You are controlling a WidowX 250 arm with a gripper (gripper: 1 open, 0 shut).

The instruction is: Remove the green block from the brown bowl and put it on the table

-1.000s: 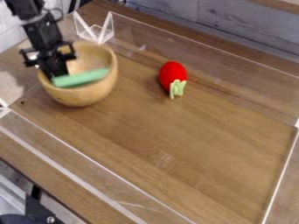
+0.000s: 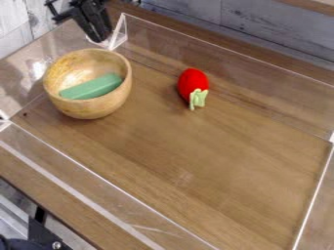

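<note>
The green block (image 2: 92,86) lies inside the brown bowl (image 2: 94,108), slanting across it with its right end higher in the picture. The bowl stands upright on the table at the left. My dark gripper (image 2: 98,35) is at the top left, beyond the bowl's far rim and apart from the block. It is small and blurred there, and whether its fingers are apart does not show.
A red vegetable-like object with a pale green end (image 2: 193,82) lies right of the bowl. Clear walls (image 2: 144,217) edge the wooden table (image 2: 216,171). The table's near middle and right are bare.
My gripper has moved from inside the bowl, at the block's left end, up and away past the far rim. The block has shifted slightly and stays in the bowl.
</note>
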